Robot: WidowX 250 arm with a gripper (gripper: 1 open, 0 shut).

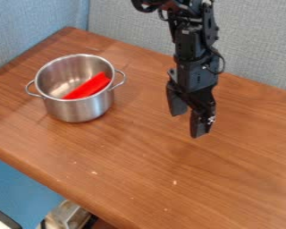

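Observation:
A steel pot (74, 107) with two side handles stands on the left of the wooden table. A red elongated object (88, 87) lies inside it. My black gripper (189, 116) hangs over the middle of the table, right of the pot and apart from it. It is open, with nothing visible between its fingers.
Grey-blue padded walls border the table at the back and left. The front and right of the table are clear. Some metal hardware (67, 217) shows below the table's front-left edge.

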